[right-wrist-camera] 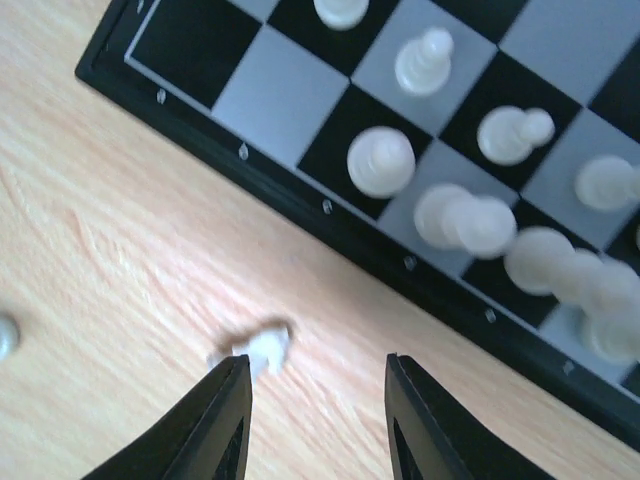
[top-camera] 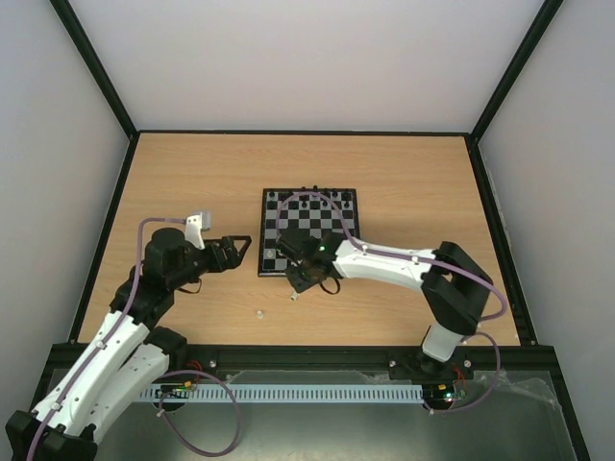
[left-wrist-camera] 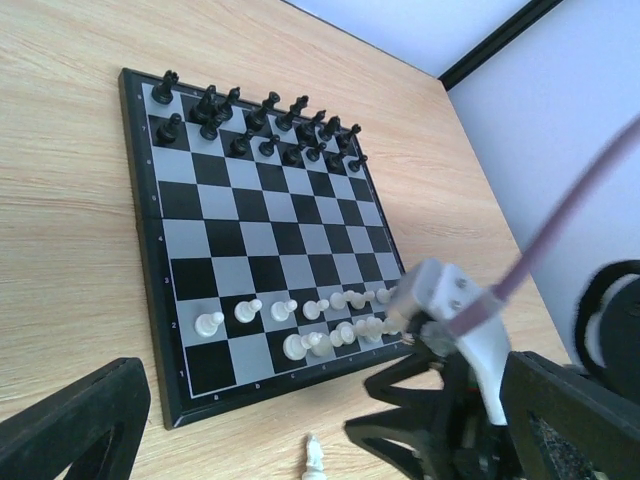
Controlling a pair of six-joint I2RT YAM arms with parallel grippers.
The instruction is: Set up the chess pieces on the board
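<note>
The chessboard (left-wrist-camera: 227, 237) holds black pieces (left-wrist-camera: 258, 115) along the far rows and white pieces (left-wrist-camera: 294, 346) along the near rows. A loose white piece (right-wrist-camera: 262, 350) lies on the wood just outside the board, close below my right gripper, whose fingers stand apart, nothing visible between them. Another white piece (top-camera: 259, 314) is farther toward the near-left. My left gripper (top-camera: 239, 247) hangs open left of the board; the right arm covers part of the board in the top view.
The wooden table (top-camera: 183, 163) is clear around the back and sides. Dark frame rails and pale walls bound it. The two arms come close near the board's left front.
</note>
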